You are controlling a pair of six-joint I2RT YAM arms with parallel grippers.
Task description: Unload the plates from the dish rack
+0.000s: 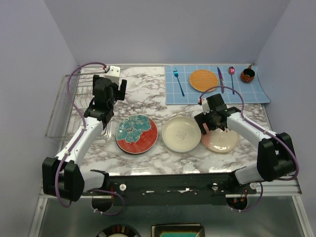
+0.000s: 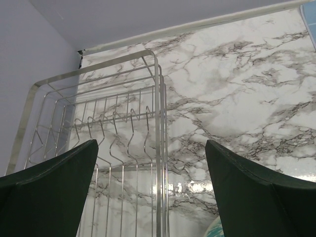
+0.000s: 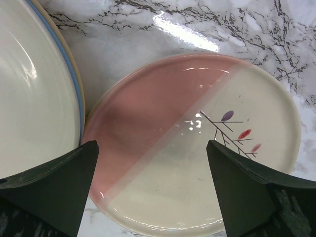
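On the left of the counter stands the wire dish rack [image 1: 66, 106]; the part in the left wrist view holds no plate between its wires [image 2: 158, 128]. My left gripper is open above the rack, its fingers apart and empty. Flat on the marble lie a red plate with a teal flower [image 1: 137, 134], a cream plate [image 1: 181, 134] in the middle, and a pink-and-cream plate [image 1: 221, 141] at right. Over that last plate [image 3: 163, 133] hangs my open right gripper, nothing between its fingers. The cream plate [image 3: 34, 89] appears at left in the right wrist view, with a blue edge beneath it.
A blue mat [image 1: 185, 74] at the back bears an orange woven disc [image 1: 203, 80], a fork [image 1: 178, 81], a knife [image 1: 220, 79], a spoon [image 1: 232, 76] and a brown mug [image 1: 247, 74]. Bare marble [image 1: 143, 89] lies between rack and mat.
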